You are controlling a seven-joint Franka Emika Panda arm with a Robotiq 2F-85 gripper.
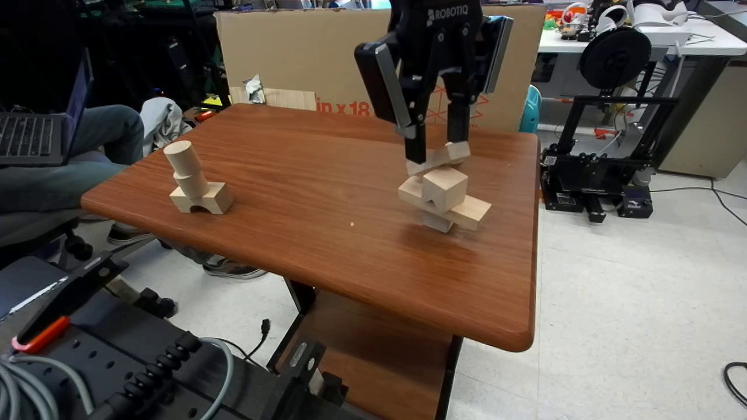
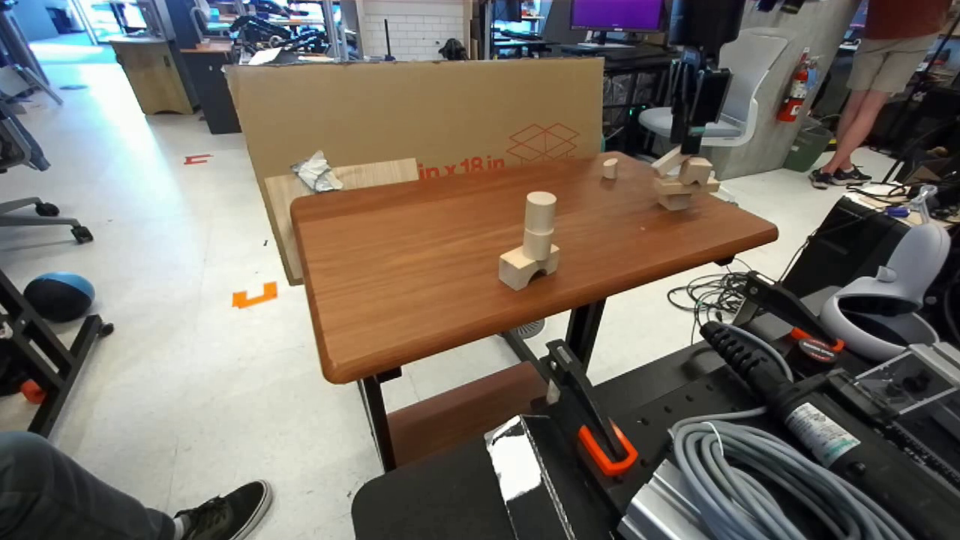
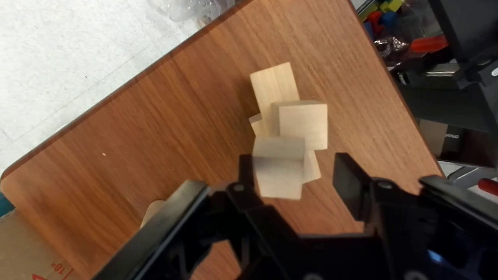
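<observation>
At the table's right end in exterior view 1 stands a stack of pale wooden blocks: a small base block (image 1: pixel 437 223), a flat plank (image 1: pixel 473 213) across it and a notched block (image 1: pixel 445 188) on top. Another rectangular block (image 1: pixel 427 163) leans tilted behind the notched one; exterior view 2 shows the leaning block (image 2: pixel 667 161) sloping. My gripper (image 1: pixel 437 134) is over the stack, fingers apart. From the wrist, the tilted block (image 3: pixel 279 175) lies close to one finger of the gripper, with a clear gap to the other. Whether that near finger touches it I cannot tell.
Two stacked cylinders (image 2: pixel 539 225) stand on an arched block (image 2: pixel 515 270) away from my gripper. A short cylinder (image 2: pixel 610 168) sits alone near the back edge. The table's middle (image 1: pixel 301 168) is clear. Cardboard (image 1: pixel 294 52) stands behind the table.
</observation>
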